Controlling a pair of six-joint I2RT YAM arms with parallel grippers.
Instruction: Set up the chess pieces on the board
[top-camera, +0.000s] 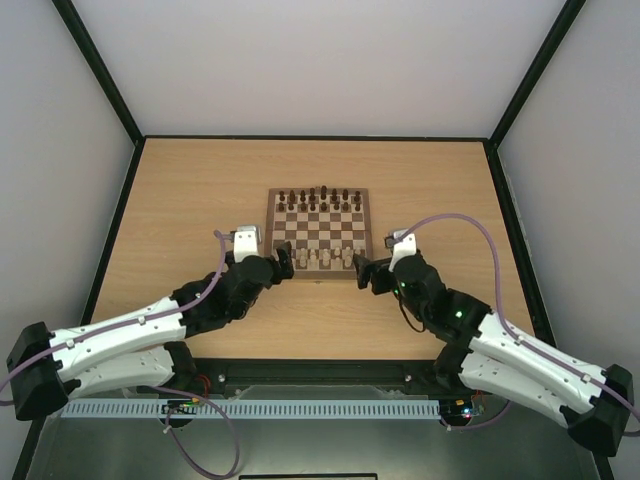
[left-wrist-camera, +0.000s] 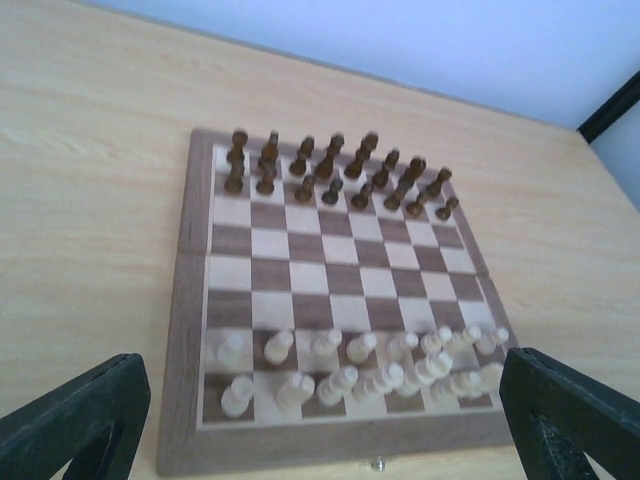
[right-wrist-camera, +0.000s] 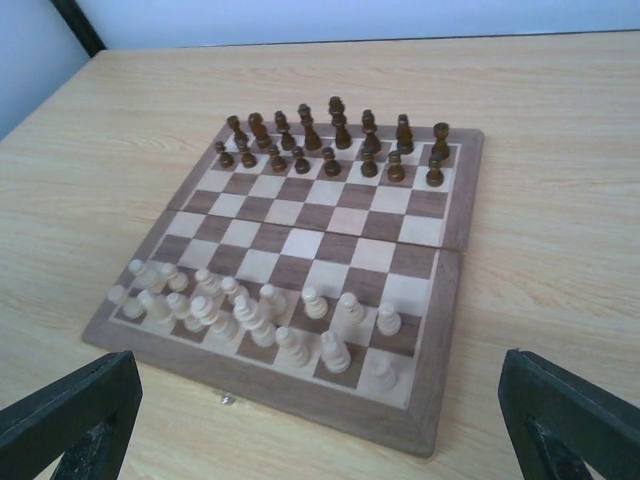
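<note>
The wooden chessboard (top-camera: 319, 274) lies flat on the table with pieces standing on both sides. Dark pieces (right-wrist-camera: 340, 138) fill two rows along the far edge. Along the near edge, two rows of white pieces (left-wrist-camera: 296, 389) stand upright, a few partly hiding one another. My left gripper is spread wide, its fingers (left-wrist-camera: 80, 425) well apart and nothing between them. Likewise open and empty is my right gripper. Seen from above, both hands hover near the board's front corners, left and right, clear of the pieces.
Bare wooden table (top-camera: 200, 190) surrounds the board on all sides, with no loose pieces in view. A small metal clasp (right-wrist-camera: 227, 399) sits on the board's near side. Pale walls (top-camera: 320, 70) bound the table at the back and sides.
</note>
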